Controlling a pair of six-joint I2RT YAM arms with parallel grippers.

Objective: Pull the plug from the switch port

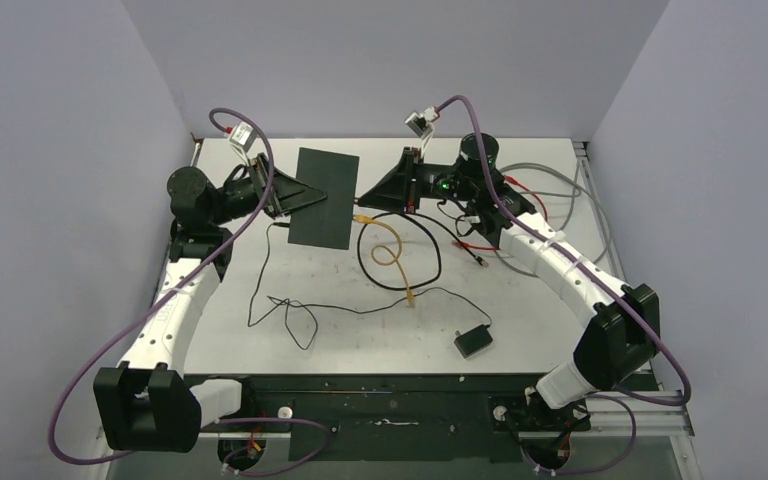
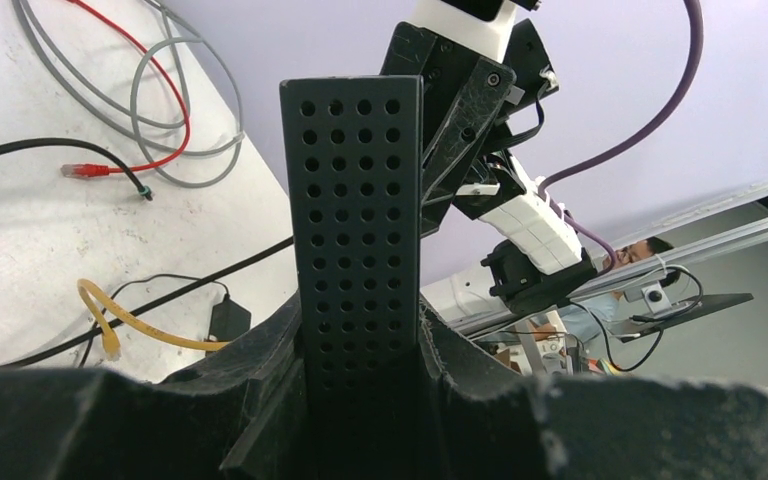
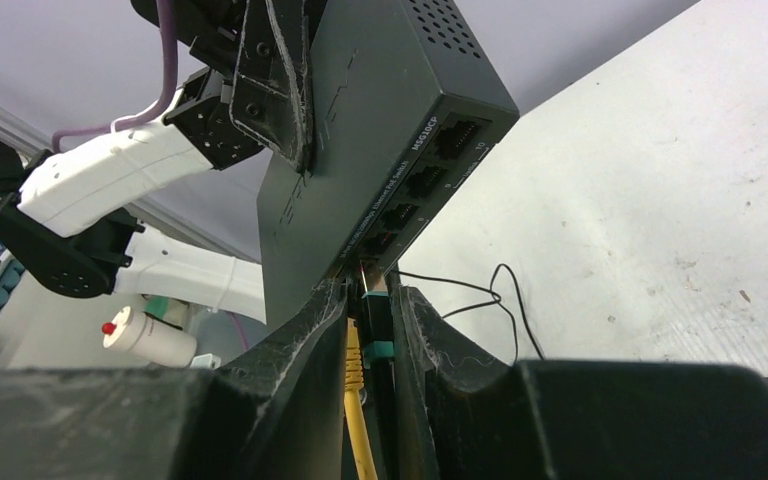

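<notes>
The dark switch [image 1: 325,195] is held up above the table, with my left gripper [image 1: 312,200] shut on its body. In the left wrist view its perforated end [image 2: 353,220] stands between the fingers. My right gripper [image 1: 363,202] is at the switch's right edge, shut on a black cable's plug [image 3: 378,330] with teal bands. The plug's clear tip shows at the row of ports [image 3: 425,182]; whether any of it is still inside its port I cannot tell. Right beside it, a yellow cable [image 3: 356,375] runs to the switch.
On the table lie the black cable's loop [image 1: 438,262], red cable [image 1: 535,195], grey cable [image 1: 605,225] and a black power adapter [image 1: 473,341]. A thin black cord [image 1: 360,311] crosses the front. The table's front left is mostly clear.
</notes>
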